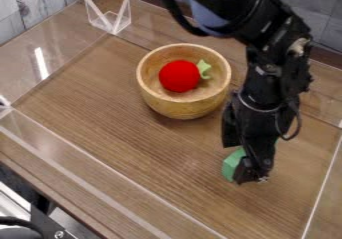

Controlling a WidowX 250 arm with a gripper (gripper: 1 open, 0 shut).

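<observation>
The black gripper [249,161] reaches down from the top right and hangs low over the wooden table [94,163], right of and below a wooden bowl. A small part of a green object [234,165] shows at the fingers' lower left; the rest of it is hidden behind the gripper. Whether the fingers are shut on it cannot be made out. In the bowl [163,103] lies a red strawberry-like toy with a small green leafy top.
A clear plastic object [111,15] stands at the back left near the table's edge. The left and front of the table are otherwise clear. A dark cable lies at the bottom left corner.
</observation>
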